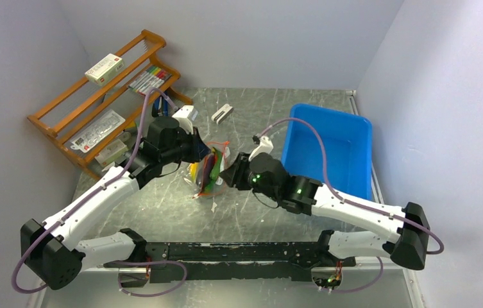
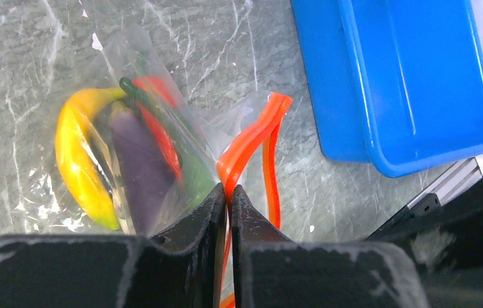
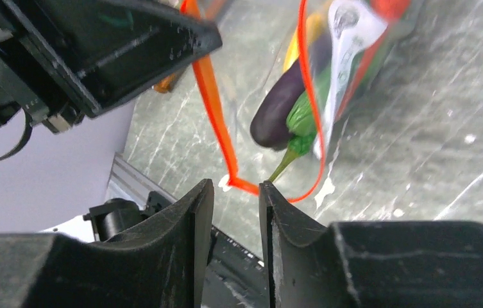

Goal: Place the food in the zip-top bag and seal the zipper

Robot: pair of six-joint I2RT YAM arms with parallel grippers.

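The clear zip bag with orange zipper (image 2: 254,138) holds a yellow banana (image 2: 79,154), a purple eggplant (image 2: 137,173), a red pepper and green vegetables. My left gripper is shut on the orange zipper edge at the bag's mouth, lifting it. In the right wrist view the mouth gapes as a loop, with a green stem (image 3: 283,163) inside it. My right gripper is part open just in front of the zipper loop's lower end, with nothing visibly held between its fingers.
A blue bin (image 1: 325,154) stands at the right. A wooden rack (image 1: 84,109) with boxes is at the back left, and a small white item (image 1: 221,113) lies behind the bag. The front of the grey tabletop (image 1: 251,218) is fairly clear.
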